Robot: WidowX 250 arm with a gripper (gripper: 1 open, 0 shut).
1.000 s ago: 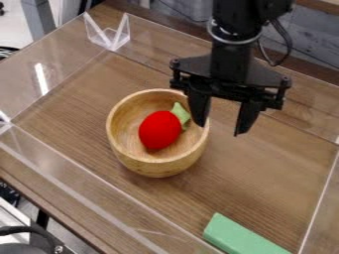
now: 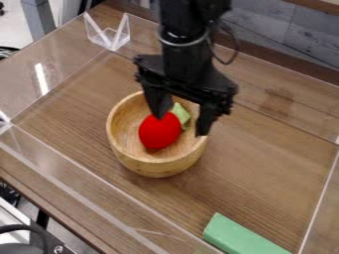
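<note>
My black gripper (image 2: 183, 107) hangs over a wooden bowl (image 2: 137, 157), its two fingers spread apart on either side above the bowl. Inside the bowl are a red rounded object (image 2: 158, 132) and a smaller green object (image 2: 183, 114), partly behind it. Whether anything touches the fingers is unclear.
A green bar (image 2: 245, 236) lies at the front right. A clear plastic piece (image 2: 109, 30) stands at the back left. The wooden table (image 2: 265, 169) is bare to the right and left of the bowl.
My gripper has moved left, from beside the bowl's right to above it. The bowl and objects stay in place.
</note>
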